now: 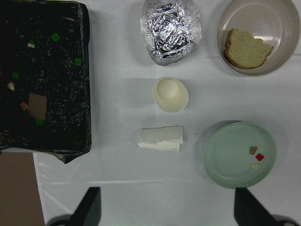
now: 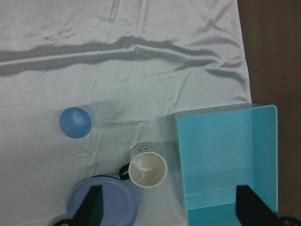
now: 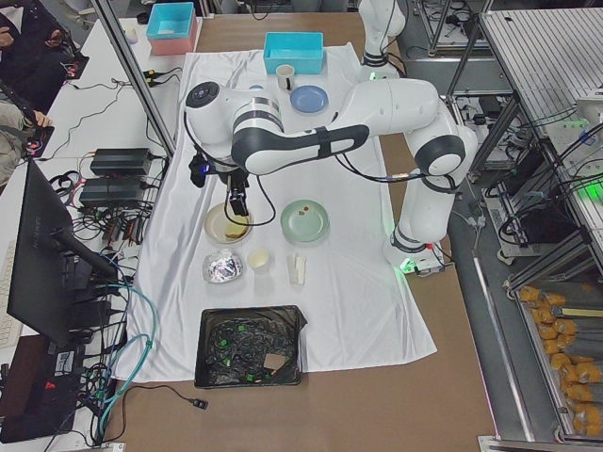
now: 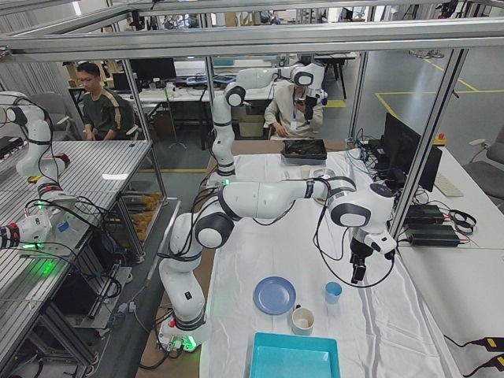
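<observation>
My left gripper stands open and empty above the white cloth. Below it are a beige plate [image 1: 286,37] with a bread slice [image 1: 247,49], a foil bundle [image 1: 170,30], a cream cup [image 1: 170,99], folded white paper [image 1: 160,139], a green plate [image 1: 225,155] with small bits, and a black lined tray [image 1: 56,94]. My right gripper, also open and empty, hangs over the far end, above a blue cup [image 2: 75,122], a mug [image 2: 147,167], a blue plate [image 2: 108,202] and a turquoise bin [image 2: 216,160].
Both arms arch over the cloth from bases on one long side. A monitor [image 3: 52,273] and cables fill the side desk. Open cloth [image 4: 299,244] lies between the two groups of objects.
</observation>
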